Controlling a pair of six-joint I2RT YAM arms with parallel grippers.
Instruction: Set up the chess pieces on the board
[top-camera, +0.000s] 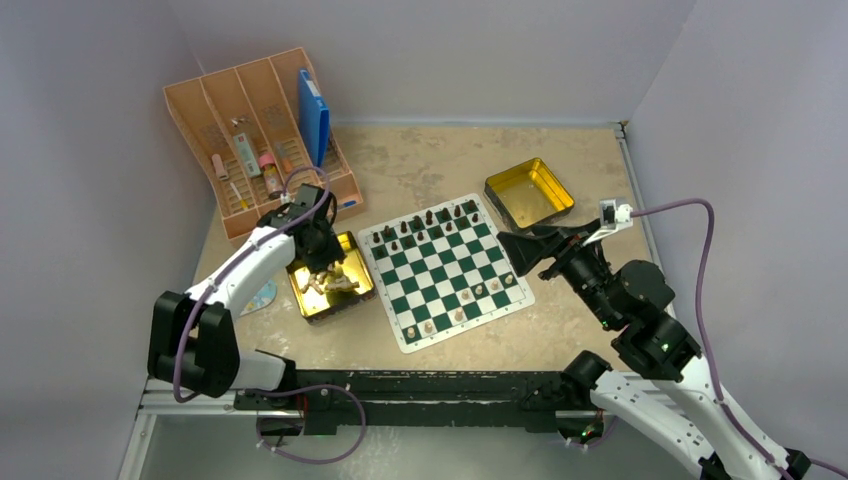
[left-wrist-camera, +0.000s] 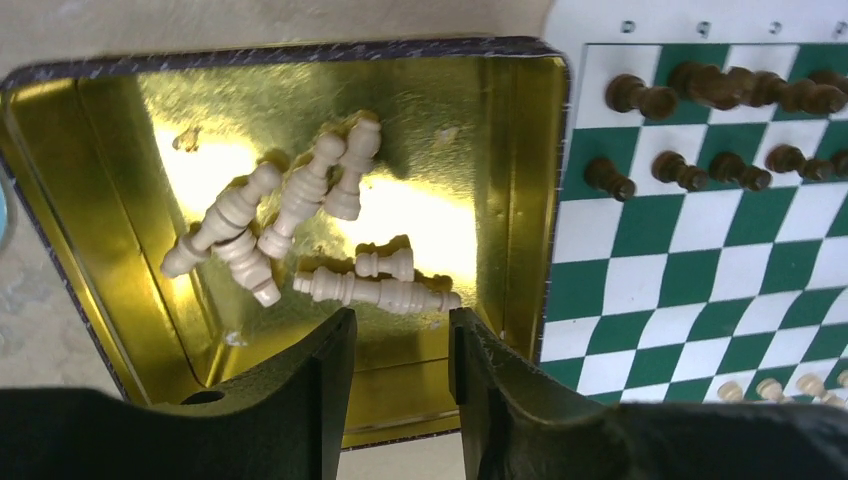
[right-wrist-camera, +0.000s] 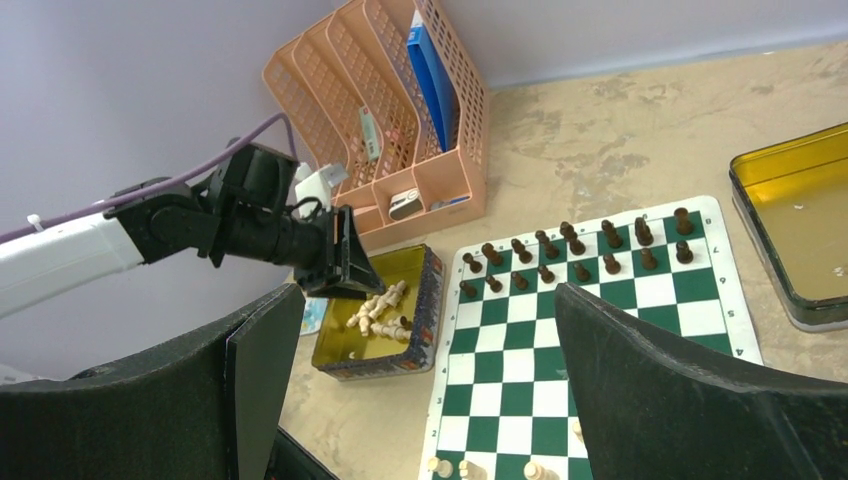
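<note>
Several white chess pieces (left-wrist-camera: 299, 195) lie on their sides in the gold tray (top-camera: 312, 308) left of the board. Over this tray my left gripper is part open, with a gap between its fingers; a long white piece (left-wrist-camera: 345, 289) and a small white pawn (left-wrist-camera: 386, 263) show just beyond the fingertips. On the green-and-white board (top-camera: 436, 262), dark pieces (right-wrist-camera: 612, 236) stand in two rows along the far side. A few white pieces (top-camera: 429, 327) stand along its near side. My right gripper (top-camera: 507, 254) is open and empty, above the board's right edge.
A second gold tray (top-camera: 492, 190) at the back right looks empty. The pink plastic organizer (top-camera: 180, 97) with a blue folder (top-camera: 313, 117) stands behind the left arm. Bare table surrounds the board on its back and right sides.
</note>
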